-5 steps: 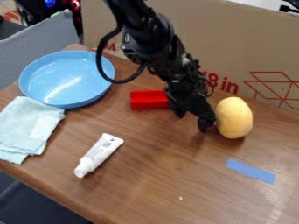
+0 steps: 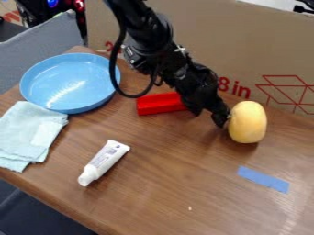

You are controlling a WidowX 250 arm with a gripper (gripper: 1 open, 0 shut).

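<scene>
The black robot arm reaches down from the top of the view to the back right of the wooden table. Its gripper point(image 2: 216, 115) is low, just left of a large yellow egg-shaped object point(image 2: 248, 123); whether they touch, and how the fingers stand, is hard to tell. A red block point(image 2: 159, 105) lies behind the gripper, to its left, partly hidden by the arm.
A blue plate point(image 2: 69, 84) sits at the left, with a pale cloth point(image 2: 28, 135) below it. A white tube point(image 2: 103, 162) lies front left, blue tape point(image 2: 263, 180) front right. A cardboard panel point(image 2: 252, 55) backs the table. The front middle is clear.
The gripper has risen slightly from its lower position beside the yellow object. The other objects look unmoved.
</scene>
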